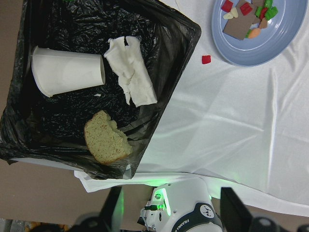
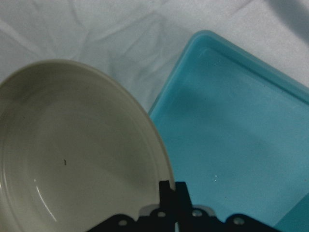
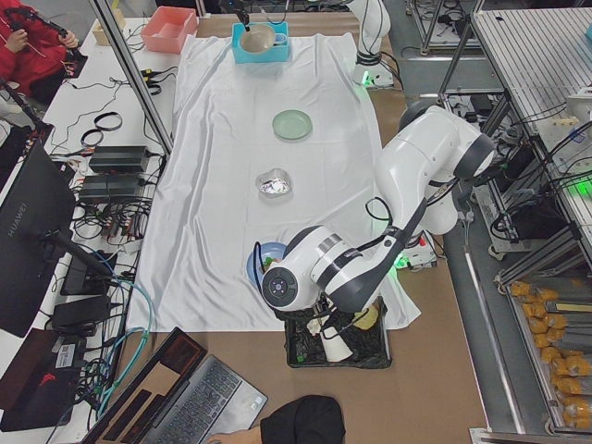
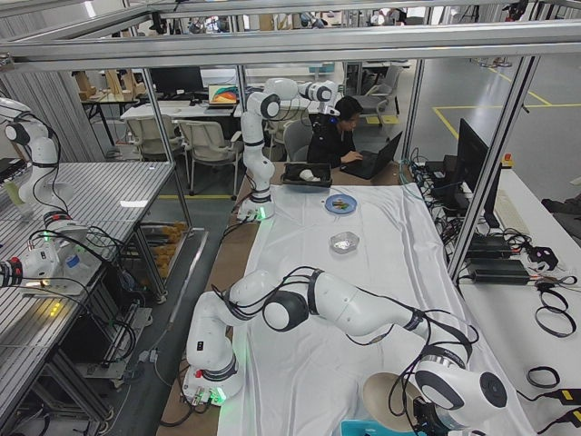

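Note:
My left gripper hangs open over a black-lined bin (image 1: 58, 121) holding a white paper cup (image 1: 67, 71), a crumpled napkin (image 1: 130, 72) and a bread slice (image 1: 106, 137). A blue plate (image 1: 248, 53) with small food-like pieces lies beside the bin, a red bit (image 1: 205, 59) on the cloth near it. My right gripper is shut on the rim of a beige bowl (image 2: 82, 145), which is over the edge of a blue tray (image 2: 236, 125).
A green plate (image 3: 292, 124) and a foil dish (image 3: 275, 183) stand mid-table on the white cloth (image 3: 222, 157). A laptop (image 3: 208, 398) and a person are at the near end.

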